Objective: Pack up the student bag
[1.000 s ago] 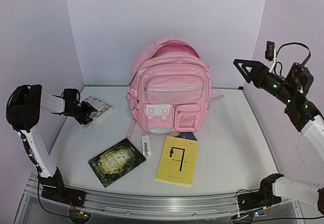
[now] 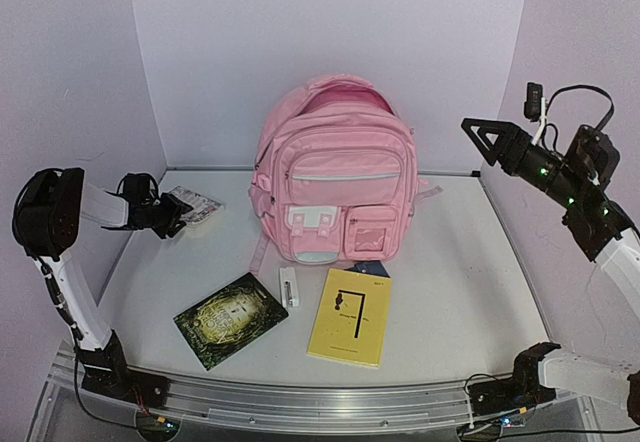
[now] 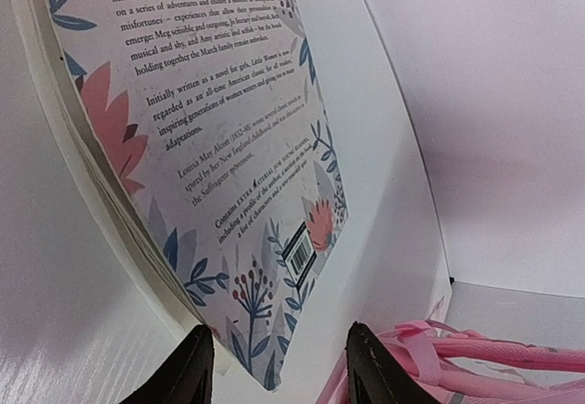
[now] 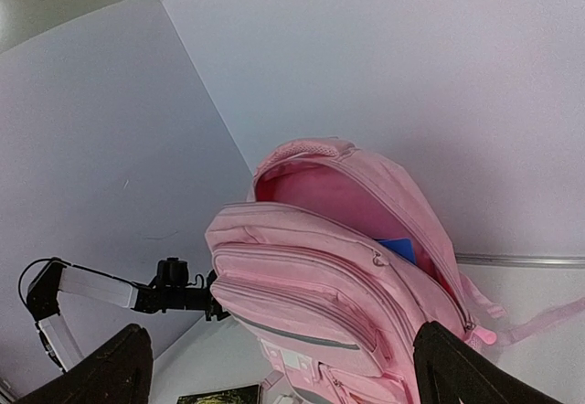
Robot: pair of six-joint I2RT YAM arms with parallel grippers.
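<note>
The pink backpack (image 2: pixel 345 177) stands upright at the back middle, its top compartment gaping, with something blue (image 4: pixel 398 249) inside in the right wrist view. At the back left lies a white floral book (image 3: pixel 210 139), back cover up. My left gripper is at its near end, fingers apart, the book's corner showing between them; contact is unclear. In front of the bag are a dark green book (image 2: pixel 232 320), a yellow book (image 2: pixel 350 317) and a small white object (image 2: pixel 289 287). Raised on the right, my right gripper (image 2: pixel 480 137) is open and empty.
A dark blue item (image 2: pixel 370 268) is partly covered by the yellow book and bag. Pale walls enclose the table on three sides, and a metal rail (image 2: pixel 320 390) runs along the front. The table's right side is clear apart from a strap.
My left gripper has shifted slightly at the floral book, and the book appears to have moved a little toward the back. The backpack, other books and right arm are unchanged.
</note>
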